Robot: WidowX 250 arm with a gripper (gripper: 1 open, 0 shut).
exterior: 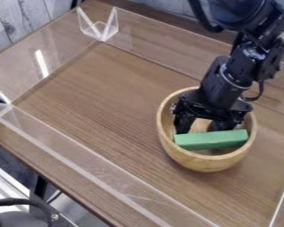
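A wooden bowl (208,161) sits on the table at the right. A green block (211,140) lies in it along the front side, with a pale object partly visible behind. My black gripper (204,117) reaches down into the bowl from the upper right, its lower end just behind the green block. The gripper's fingers are dark and crowded; whether anything is between them is unclear.
The wooden table (91,133) is clear to the left. Transparent strips run along its edges, with a clear bracket (99,27) at the back left. Dark equipment (14,211) is at the lower left corner.
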